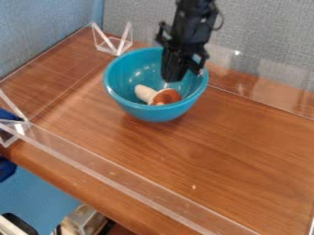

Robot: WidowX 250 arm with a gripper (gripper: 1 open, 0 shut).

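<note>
My black gripper (179, 62) hangs over the back part of a teal bowl (132, 96), near the upper middle of the camera view. It looks shut, with nothing visible between its fingertips, though the tips are small and dark. Inside the bowl lies a toy mushroom with a pale stem (146, 93) and an orange-brown cap.
The wooden tabletop (196, 165) is clear to the right and front. Clear plastic edging and brackets (108, 41) line its sides. Dark blue items sit beyond the left edge, and a grey padded wall stands behind.
</note>
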